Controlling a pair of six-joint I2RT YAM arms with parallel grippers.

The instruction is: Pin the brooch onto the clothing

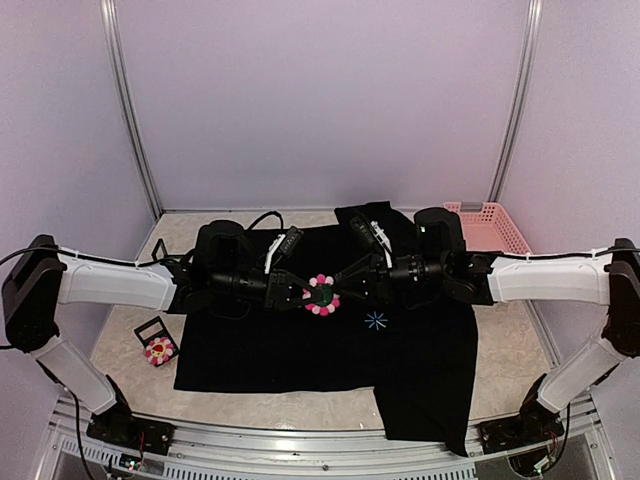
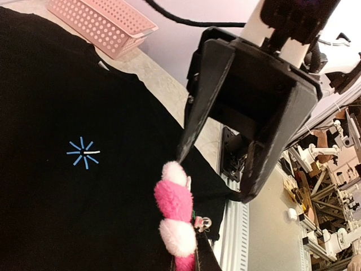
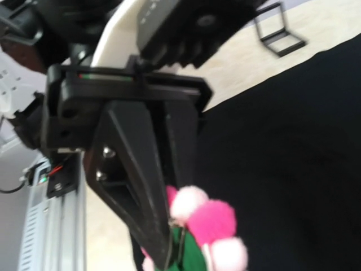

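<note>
The flower brooch (image 1: pixel 322 296), with pink and white plush petals, is held by my left gripper (image 1: pixel 304 293) above the black shirt (image 1: pixel 270 355). In the right wrist view, the left gripper's fingers (image 3: pixel 149 197) are shut on it, and its green back (image 3: pixel 192 254) with a metal pin (image 3: pixel 180 243) shows. Close by on the other side is my right gripper, open in the left wrist view, one fingertip right by the top petal. Whether that fingertip touches the petal is unclear. A blue starburst mark (image 1: pixel 375 320) lies on the shirt, right of the brooch.
At the front left, a second flower brooch (image 1: pixel 159 350) lies by a small black frame (image 1: pixel 152 328). A pink basket (image 1: pixel 488 228) stands at the back right. Both arms come close together over the shirt's middle.
</note>
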